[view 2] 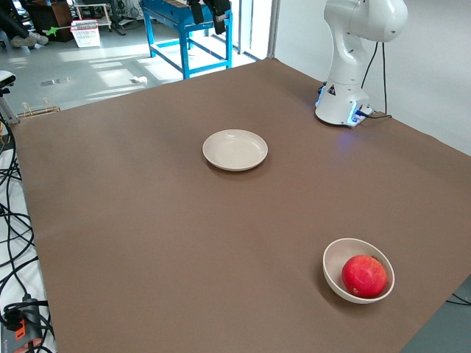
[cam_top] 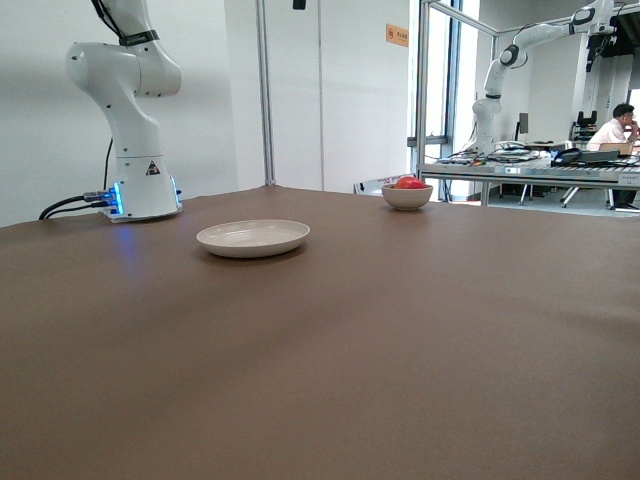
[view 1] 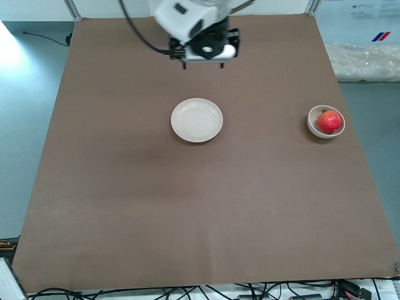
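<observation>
My gripper (view 1: pixel 203 62) hangs high at the back centre in the left view, over the far part of the table, with two dark fingertips spread apart and nothing visible between them. A white plate (view 1: pixel 197 120) lies mid-table, in front of and below it. To the right, a small white bowl (view 1: pixel 315 131) holds a red pomegranate (view 1: pixel 329 122). Both also appear in the top view, plate (cam_top: pixel 253 238) and bowl (cam_top: pixel 407 199), and in the right view, plate (view 2: pixel 235 151) and bowl (view 2: pixel 338 283).
The brown table (view 1: pixel 200 212) is otherwise clear, with broad free room in front. Cables (view 1: pixel 75 295) run along the near edge. The arm's white base (view 2: pixel 342 103) stands at the far edge.
</observation>
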